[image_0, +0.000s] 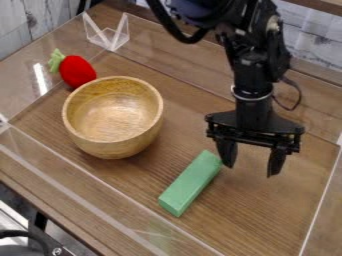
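My black gripper (251, 142) hangs low over the table (281, 190), its two fingers apart with nothing seen between them. To its left and a little nearer lies a green block (190, 182), apart from it. A wooden bowl (116, 108) sits on the left side of the table.
A red object (76, 70) with a green top lies at the upper left. A clear, angular object (110, 30) stands at the back left. The table is bare in front and to the right of the gripper.
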